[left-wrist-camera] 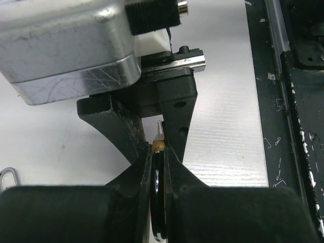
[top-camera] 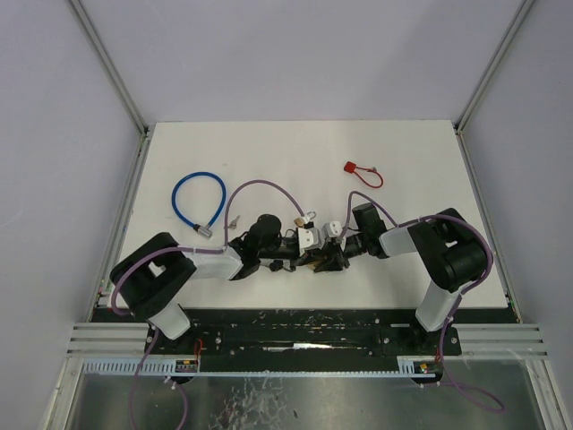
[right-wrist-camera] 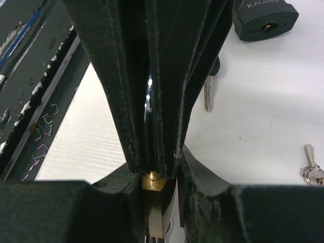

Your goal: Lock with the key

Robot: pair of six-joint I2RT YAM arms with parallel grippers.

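Observation:
In the middle of the top view my left gripper [top-camera: 301, 249] and right gripper [top-camera: 324, 256] meet. In the left wrist view my left gripper is shut on a slim, shiny shackle, with brass and a small silver tip beyond it, between the right gripper's dark fingers [left-wrist-camera: 177, 101]. In the right wrist view my right gripper is shut on a brass body [right-wrist-camera: 154, 185], with the left gripper's fingers directly over it. Whether this is a lock with the key in it is hidden by the fingers.
A black padlock [right-wrist-camera: 263, 19] and loose keys [right-wrist-camera: 313, 174] lie on the white table [top-camera: 206, 143]. A blue cable lock [top-camera: 177, 193] lies left, a red lock [top-camera: 350, 167] at the back right. The table's back area is mostly clear.

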